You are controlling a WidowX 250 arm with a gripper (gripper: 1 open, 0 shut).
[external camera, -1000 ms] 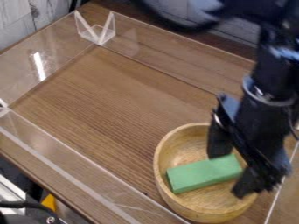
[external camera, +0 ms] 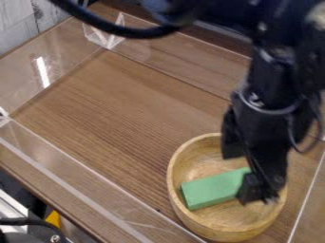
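A round wooden bowl stands at the lower right, with a flat green block lying inside it. My gripper, a large dark body with two black fingers, hangs over the bowl from the top right, its fingers spread open around and above the block. It hides the right side of the bowl and is somewhat blurred.
The wooden table is clear at the left and middle. A small transparent object stands at the back left. Black cables lie at the lower left edge.
The gripper has shifted over the bowl, slightly to the left of where it was about a second ago. The green block is still in the bowl.
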